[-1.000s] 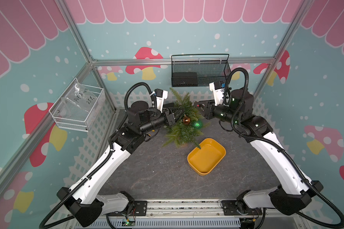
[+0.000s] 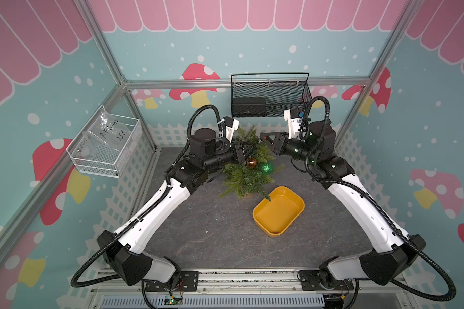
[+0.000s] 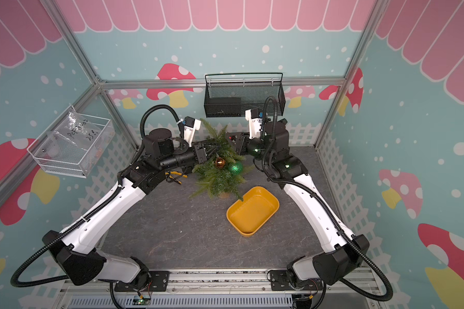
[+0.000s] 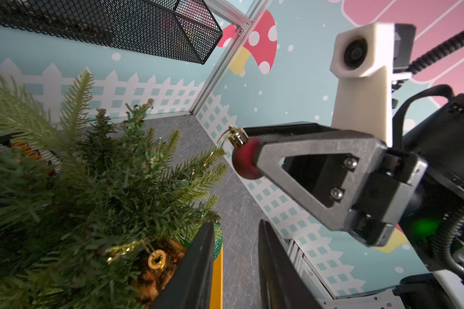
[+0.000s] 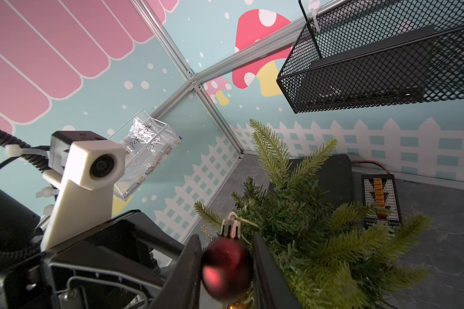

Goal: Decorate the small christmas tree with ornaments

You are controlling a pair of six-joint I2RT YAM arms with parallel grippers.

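Note:
The small tree stands mid-table, bearing a copper ornament and a green one. My right gripper is shut on a red ball, held beside the upper branches with its gold cap and loop upward. My left gripper is close to the tree from the left, slightly below the red ball in its wrist view, with its fingers parted and nothing visible between them. In both top views the two grippers face each other across the treetop.
An empty yellow tray lies in front of the tree. A black mesh basket hangs on the back wall and a white wire basket on the left. The front-left table is clear.
My left arm has moved right and slightly back toward the treetop. My right arm has shifted slightly back and downward, still carrying the red ball.

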